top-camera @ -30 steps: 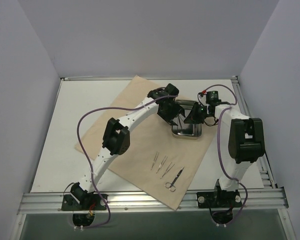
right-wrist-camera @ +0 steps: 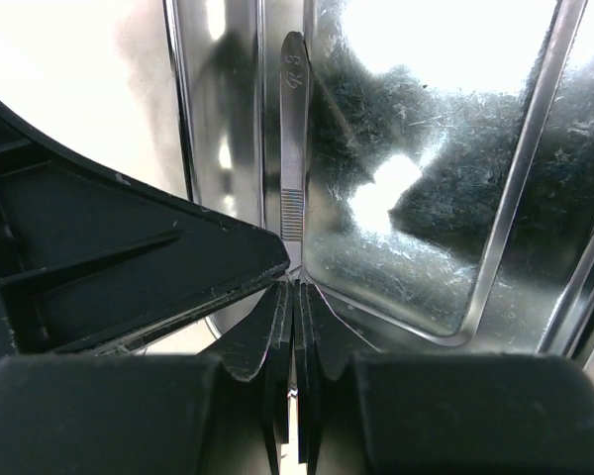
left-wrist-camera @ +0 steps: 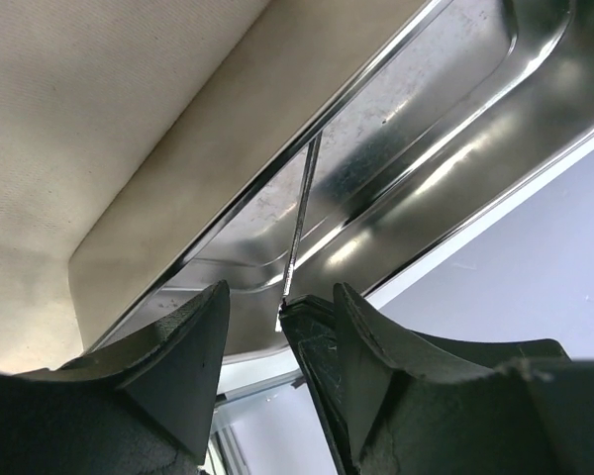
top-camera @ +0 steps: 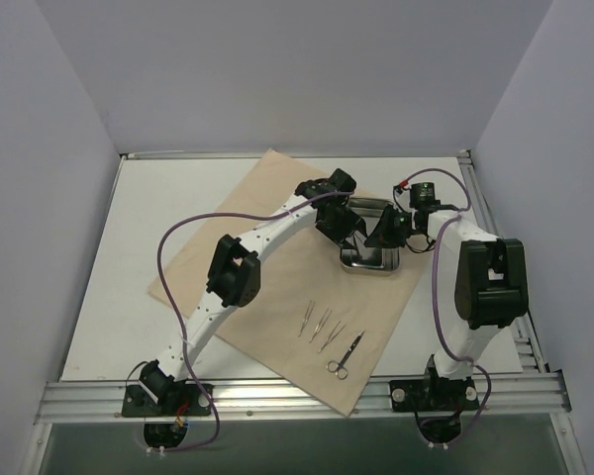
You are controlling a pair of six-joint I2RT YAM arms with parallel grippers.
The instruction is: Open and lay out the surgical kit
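Note:
The steel tray (top-camera: 371,257) sits on the beige cloth (top-camera: 233,312), with both grippers over it. In the left wrist view my left gripper is part open above the tray, near a thin metal instrument (left-wrist-camera: 299,213) held up at a slant by my right gripper's tips. My right gripper is shut, its tips gripping the lower end of the thin metal instrument (right-wrist-camera: 293,119), marked with characters, along the tray's side. A black finger of the other gripper reaches in beside it.
Several tweezer-like instruments (top-camera: 319,326) and scissors (top-camera: 351,350) lie spaced out on the front of the cloth. The left part of the cloth is clear beside my left arm.
Both arms have shifted very slightly in the top view, the right one a little toward the front; the tray and laid-out instruments look unchanged.

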